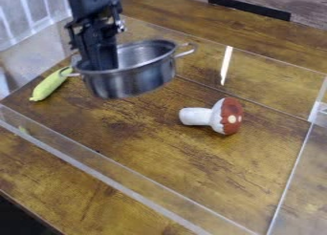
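Note:
A steel pot [128,74] with side handles hangs in the upper left of the camera view, blurred. My dark gripper [96,50] is at its near-left rim, shut, apparently on that rim; the fingertips are hard to make out. A yellow-green corn or banana-like toy [50,84] lies at the left, partly beside the pot's handle. A toy mushroom [215,117] with a red cap and white stem lies on its side at the right of centre.
The wooden surface [153,162] is clear in the front middle. Transparent low walls border the area at left, front and right. A white strip stands at the back right.

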